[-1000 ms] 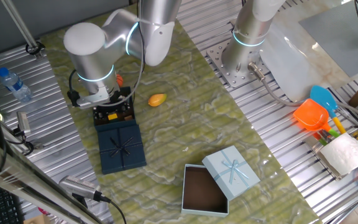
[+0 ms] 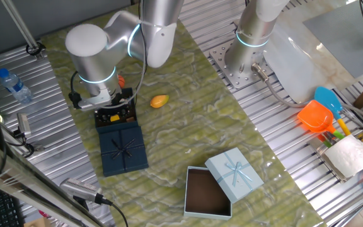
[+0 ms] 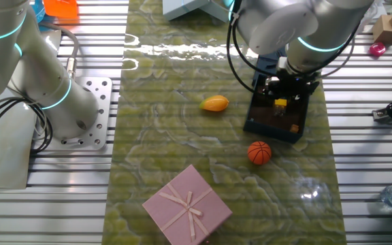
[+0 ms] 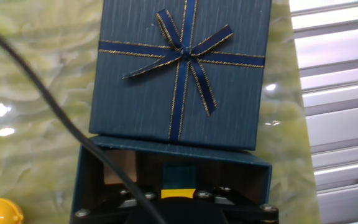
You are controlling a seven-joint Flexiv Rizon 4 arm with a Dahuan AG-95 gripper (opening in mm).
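Note:
My gripper (image 3: 281, 95) points down into an open dark blue box (image 3: 272, 132). A small yellow piece (image 4: 178, 193) shows between the gripper's dark linkages in the wrist view, with a teal patch just beyond it. The fingertips are hidden, so whether they touch this piece cannot be told. A small brown block (image 3: 295, 128) lies in the box near one end. The dark blue lid (image 4: 179, 74), tied with a gold-edged ribbon bow, rests against the box's other end.
Near the box lie an orange-yellow fruit (image 3: 215, 103) and a small basketball (image 3: 259, 152). A pink gift box (image 3: 188, 205) stands apart. An open light blue box (image 2: 207, 193) has its lid (image 2: 235, 174) leaning on it. Green cloth between them is clear.

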